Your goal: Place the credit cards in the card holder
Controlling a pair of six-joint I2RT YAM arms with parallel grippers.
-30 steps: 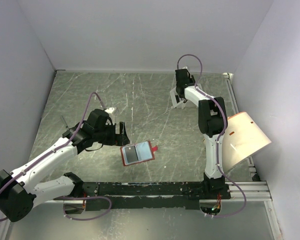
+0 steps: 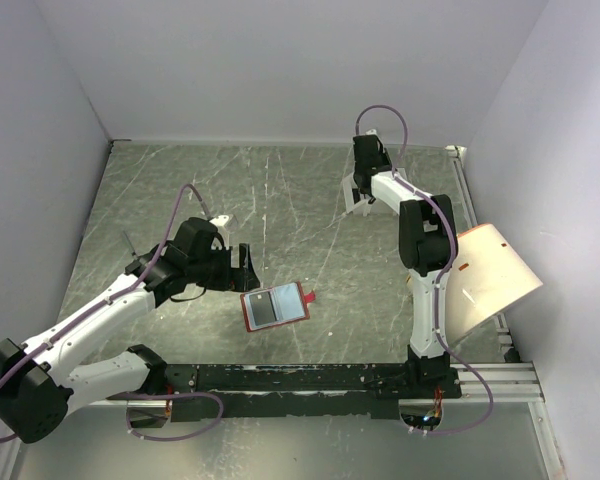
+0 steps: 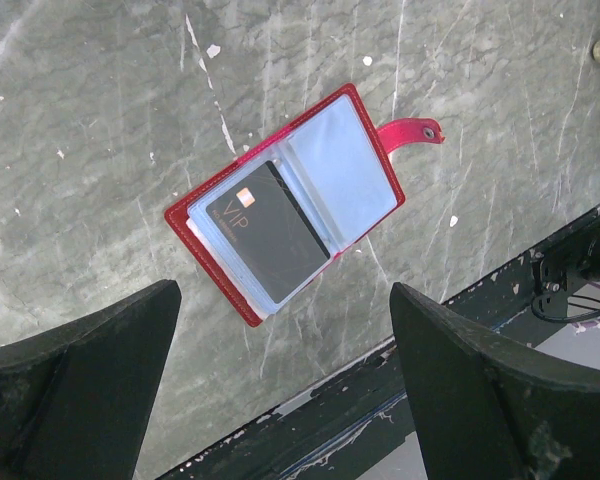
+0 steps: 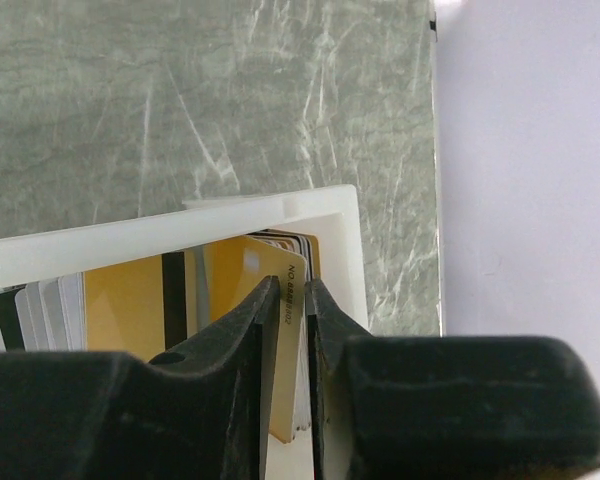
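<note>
The red card holder (image 3: pixel 340 170) lies open on the grey table, with a dark VIP card (image 3: pixel 265 235) in its left sleeve and an empty clear right sleeve. My left gripper (image 2: pixel 242 270) stands open above it. At the back right, my right gripper is down at a white box (image 4: pixel 150 225) of cards, its fingertips at a gold card (image 4: pixel 250 265) that leans against a stack of cards at the box's right end. The fingertips sit close together, and the card is partly hidden behind them.
A cream board (image 2: pixel 480 280) lies at the right edge beside the right arm. Walls (image 2: pixel 280 70) bound the table at the back and sides. The middle of the table is clear.
My right arm has shifted very slightly right and toward the back at the white box. The left arm and the card holder have not moved.
</note>
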